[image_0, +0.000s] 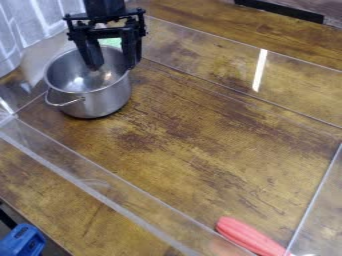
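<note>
A steel pot (87, 95) with a wire side handle stands on the wooden surface at the upper left. My black gripper (104, 48) hangs over the back of the pot, its dark fingers partly overlapping the rim. Whether the gripper is open or shut, or holds anything, I cannot tell. A small green object behind it is mostly hidden.
A red cylindrical object (249, 235) lies at the bottom right, and a blue object (19, 240) at the bottom left corner. Clear panels edge the wooden floor (201, 140), whose middle and right are bare.
</note>
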